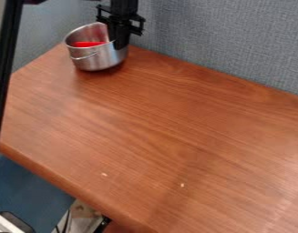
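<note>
A steel pot (97, 56) with a red item (87, 44) inside stands at the back left of the wooden table. The black gripper (119, 36) is at the pot's right rim, fingers pointing down. It looks shut; whether anything thin, such as the rim, is between its fingertips is hard to tell.
The wooden table (176, 146) is bare across the middle and right. A grey fabric wall (224, 36) runs along the back. Part of my dark arm shows at the left edge, and cables lie below the table at the lower left.
</note>
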